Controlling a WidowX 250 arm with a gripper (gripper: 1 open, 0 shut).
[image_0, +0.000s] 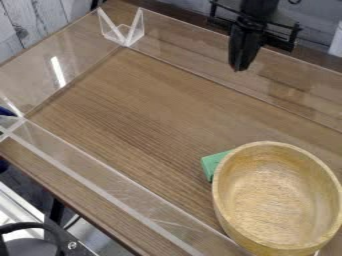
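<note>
My gripper (243, 52) is high at the top centre-right of the camera view, above the back of the wooden table, dark and pointing down; it looks shut, with nothing visible between its fingers. A large tan bowl (274, 200) sits at the lower right. A small green object (214, 164) lies against the bowl's upper left side, partly hidden by it.
A clear plastic holder (122, 28) stands at the back left. Transparent edging runs along the table's left side. The middle and left of the wooden table (127, 110) are bare. A black cabled item (27, 240) is at the bottom left corner.
</note>
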